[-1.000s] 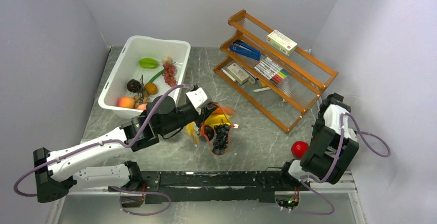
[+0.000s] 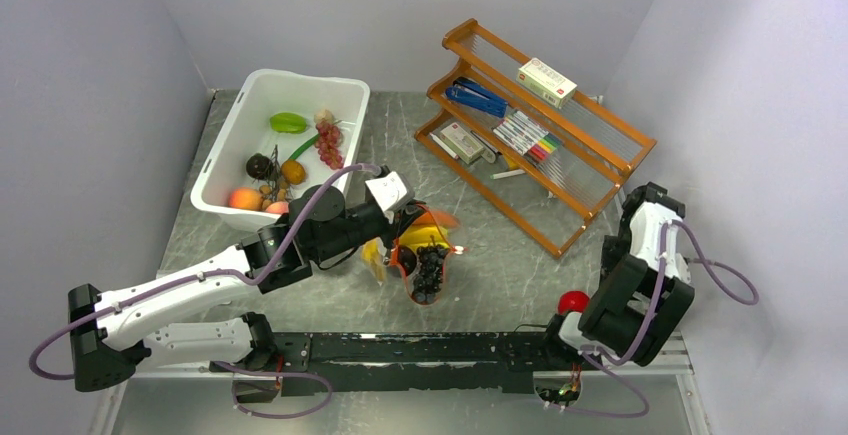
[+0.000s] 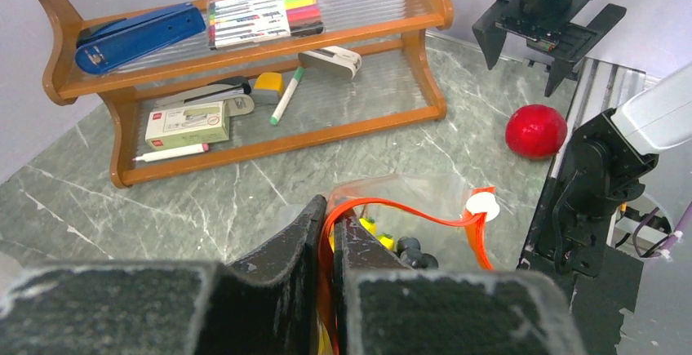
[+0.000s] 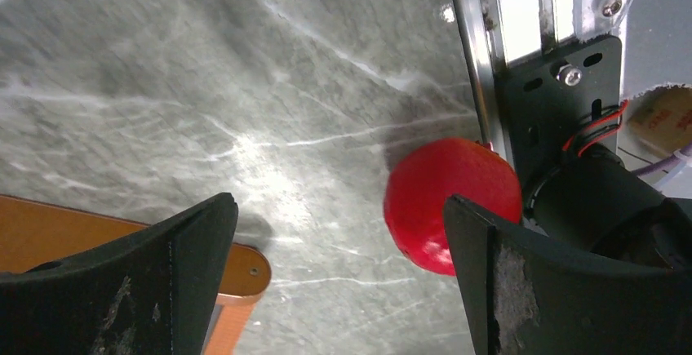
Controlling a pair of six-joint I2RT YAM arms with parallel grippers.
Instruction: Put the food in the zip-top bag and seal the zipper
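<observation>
The clear zip top bag (image 3: 400,196) with an orange zipper rim hangs from my left gripper, which is shut on that rim. Inside the bag are dark grapes (image 2: 430,273) and yellow food (image 2: 428,235); its mouth gapes to one side, with a white slider (image 3: 482,205) at the rim's far end. A red round fruit (image 4: 445,200) lies on the table by the front rail. Above it my right gripper stands open, nothing between its fingers; the fruit shows partly behind the right-hand finger (image 4: 506,281). From the top, the right forearm hides that gripper's tips.
A white bin (image 2: 265,85) of fruit and vegetables stands at the back left. The wooden rack (image 2: 535,235) with stationery fills the back right, one end close to the right gripper. A metal rail (image 2: 400,347) edges the front. Bare table lies between bag and red fruit.
In the top view, the red fruit now sits slightly nearer the front and left, more hidden by the right forearm than a second ago. The bag swayed a little; the left arm barely shifted.
</observation>
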